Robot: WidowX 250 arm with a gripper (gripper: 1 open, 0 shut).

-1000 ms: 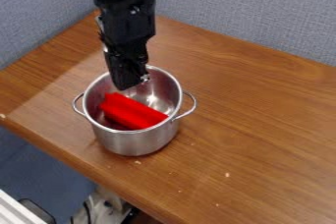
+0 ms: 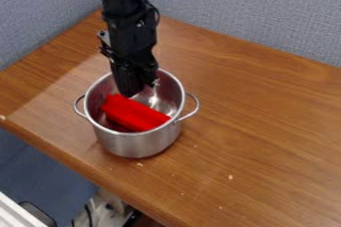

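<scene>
A steel pot [image 2: 139,143] with two side handles stands on the wooden table near its left front edge. A red cylindrical object [image 2: 134,113] lies inside it. My black gripper [image 2: 134,84] reaches down over the back part of the pot, just above the red object's rear end. Its fingers are dark and overlap, so I cannot tell how far apart they stand or whether they touch anything.
The wooden table [image 2: 260,136] is clear to the right and behind the pot. Grey padded walls [image 2: 253,7] border the back and left. The table ends at the lower left.
My arm and gripper have moved down, towards the pot, over the last second. The pot and red object look unchanged.
</scene>
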